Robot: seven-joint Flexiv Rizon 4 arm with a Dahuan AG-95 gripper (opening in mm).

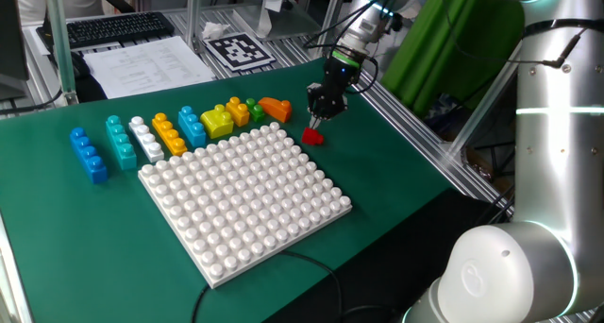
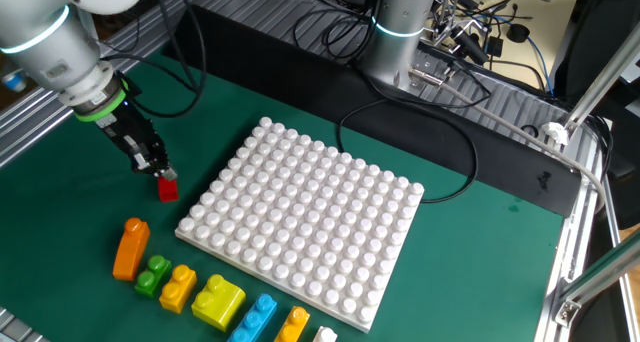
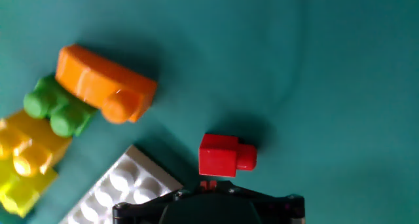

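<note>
A small red brick (image 3: 218,156) lies on its side on the green table, its single stud pointing right in the wrist view. In exterior view 1 the same red brick (image 1: 312,137) is just off the corner of the white studded baseplate (image 1: 247,198). My gripper reaches down close to the brick, its two tips together at the bottom of the wrist view, and looks shut. The brick shows in front of the tips, not between them. From exterior view 2, the gripper (image 2: 170,173) appears right over the red brick (image 2: 168,190); contact cannot be told.
An orange curved brick (image 1: 276,108), a green brick (image 1: 256,110) and a yellow brick (image 1: 217,123) stand in a row with several others along the baseplate's far side. A black cable (image 1: 326,271) runs by the baseplate. Green table right of the red brick is clear.
</note>
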